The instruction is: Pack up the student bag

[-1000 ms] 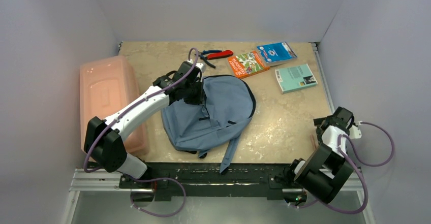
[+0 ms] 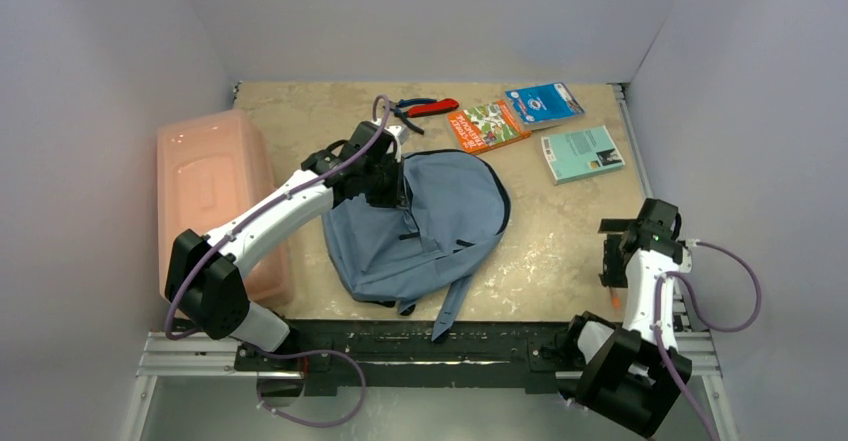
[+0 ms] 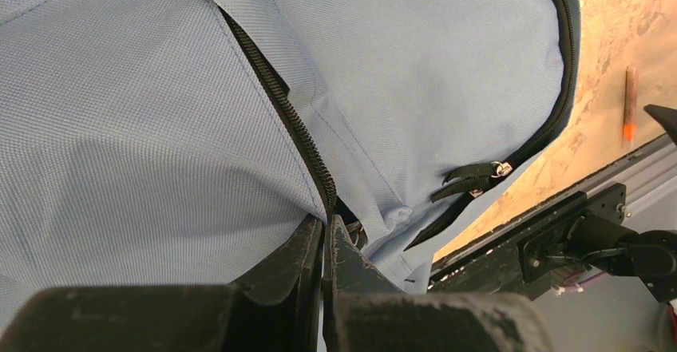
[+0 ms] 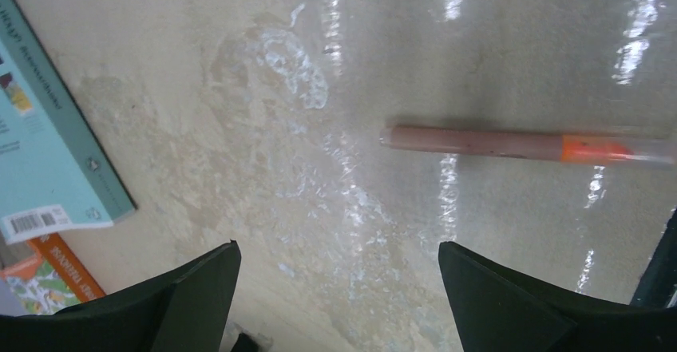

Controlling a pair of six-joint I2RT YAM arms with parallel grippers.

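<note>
The blue-grey bag [image 2: 430, 221] lies flat at the table's centre-left, its strap hanging over the front edge. My left gripper is shut at the black zipper opening [image 3: 279, 100], where the bag's cloth edge runs into its fingertips. At the right side of the table, my right gripper is open above the bare top, nothing between its fingers. Ahead of them in the right wrist view lies a brownish pen [image 4: 487, 142] with an orange band and clear end. In the top view the pen [image 2: 615, 299] is partly hidden by that gripper.
A teal book [image 2: 583, 154], an orange book [image 2: 489, 127] and a blue packet [image 2: 544, 106] lie at the back right. Red-handled pliers [image 2: 433, 108] sit behind the bag. A pink bin [image 2: 212, 181] fills the left side. Between bag and right arm the table is clear.
My right gripper has swung left over the table, now covering part of the pen. The left gripper and the bag have shifted slightly to the right together.
</note>
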